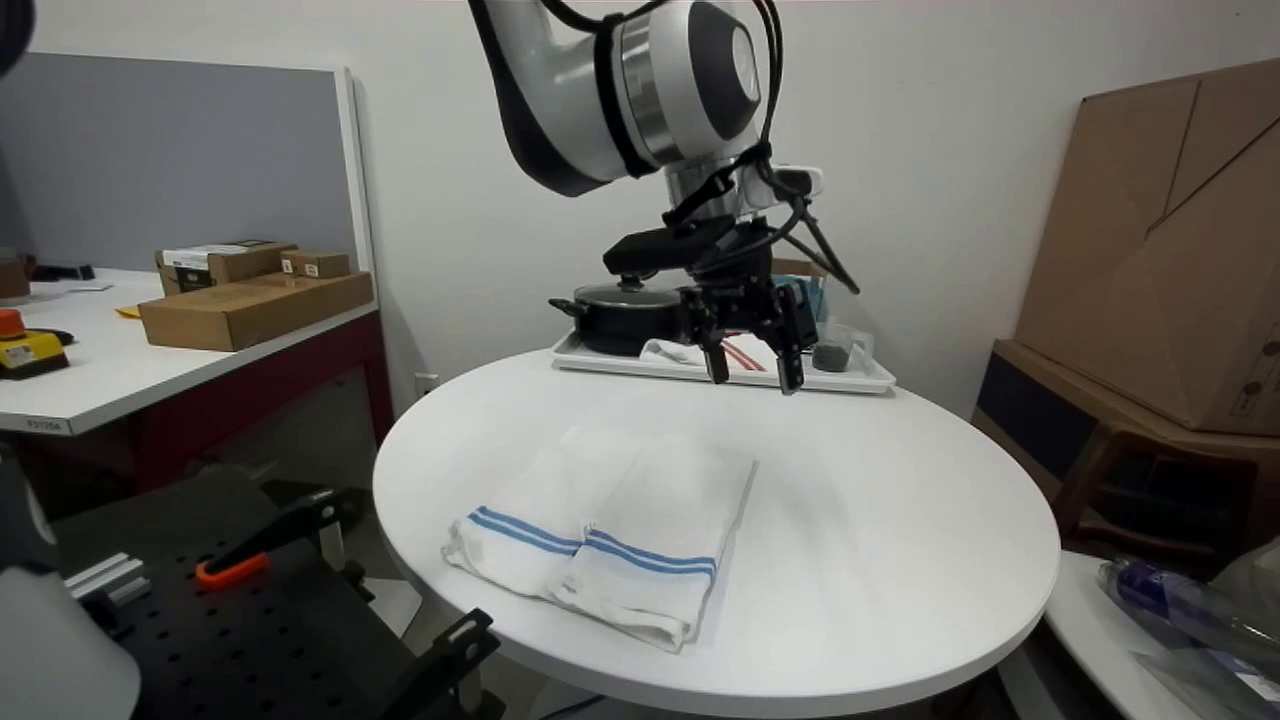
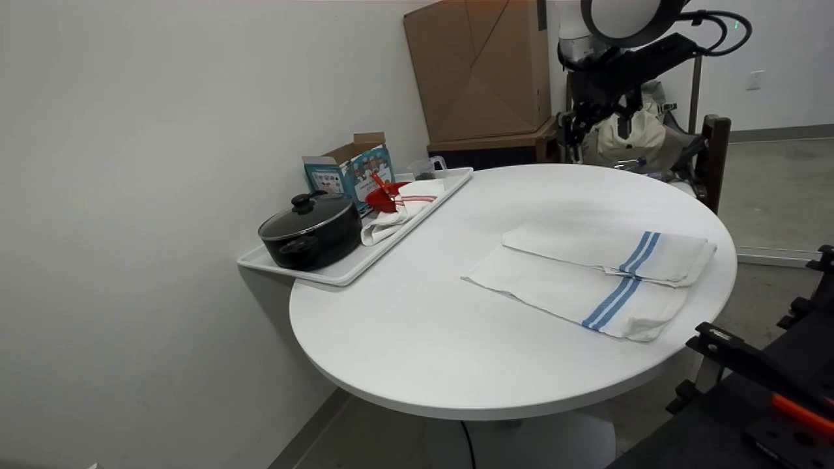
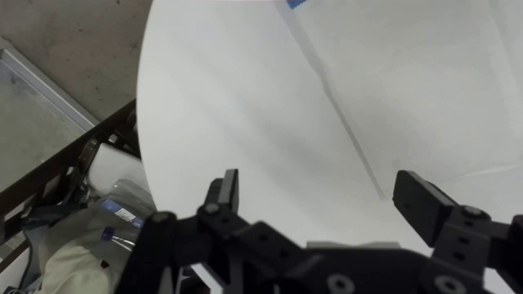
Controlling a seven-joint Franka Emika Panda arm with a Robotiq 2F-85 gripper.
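Observation:
A white towel (image 1: 636, 510) with blue stripes lies folded over itself, flat on the round white table (image 1: 912, 516), close to its front edge. Seen from the other side, the towel (image 2: 578, 273) has one layer folded over part of the other. My gripper (image 1: 753, 374) hangs above the table, on the tray side of the towel. Its two fingers are spread wide, and nothing is between them. In the wrist view the gripper has bare table below it, with the towel (image 3: 416, 88) up and to the right, only partly in frame.
A white tray (image 2: 356, 270) at the table's wall side bears a black lidded pot (image 2: 309, 230), a red-striped cloth (image 2: 418, 199), a red bowl (image 2: 380, 199), a blue box (image 2: 367, 173) and a clear cup (image 2: 426, 167). The table right of the towel is clear.

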